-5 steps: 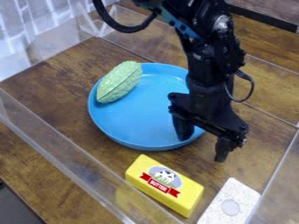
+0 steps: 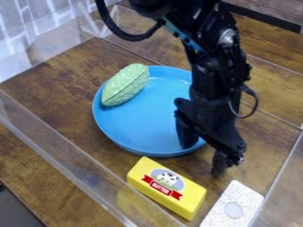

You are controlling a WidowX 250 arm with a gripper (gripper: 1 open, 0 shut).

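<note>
The black gripper (image 2: pixel 204 146) reaches down from the top over the right side of a blue plate (image 2: pixel 130 120), its fingertips low near the plate's edge and the wooden table. It stands open, with the plate's rim between its fingers. A pale green, bumpy bitter melon toy (image 2: pixel 124 84) lies on the left part of the plate. A yellow butter box (image 2: pixel 164 186) sits in front of the plate.
A white rectangular object (image 2: pixel 233 210) lies at the front right. Clear plastic walls run along the near sides. Bare wood (image 2: pixel 59 97) shows at the left and behind the arm.
The gripper has moved slightly toward the front, its fingertips a little lower in the view. The butter box and white object look unmoved, while the plate and toy have shifted slightly to the right.
</note>
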